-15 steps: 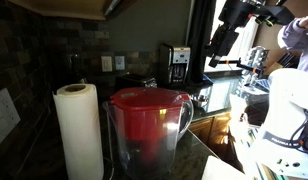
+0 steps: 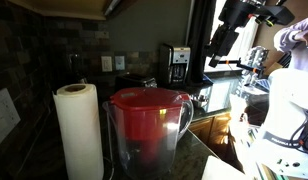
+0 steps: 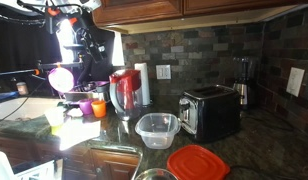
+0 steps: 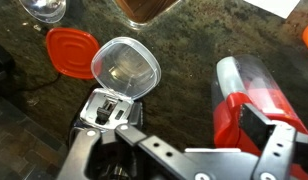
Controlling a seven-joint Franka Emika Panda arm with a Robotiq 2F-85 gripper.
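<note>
My gripper stands open at the bottom of the wrist view, its fingers spread wide with no object visible between them. In exterior view 1 it hangs high at the upper right, clear of the counter. A red-lidded clear pitcher (image 2: 147, 122) stands upright in the foreground there, and the same pitcher (image 3: 124, 90) is at the back of the counter in exterior view 2. A clear square container (image 3: 157, 129) sits empty-looking near the counter's front edge, close to a flat red lid (image 3: 198, 163).
A black toaster (image 3: 210, 112) stands right of the clear container. Beside the pitcher is a paper towel roll (image 2: 80, 132). Orange (image 3: 99, 108) and purple (image 3: 86, 108) cups stand left of the pitcher. Behind is a tiled wall; dark counter shows between container and pitcher.
</note>
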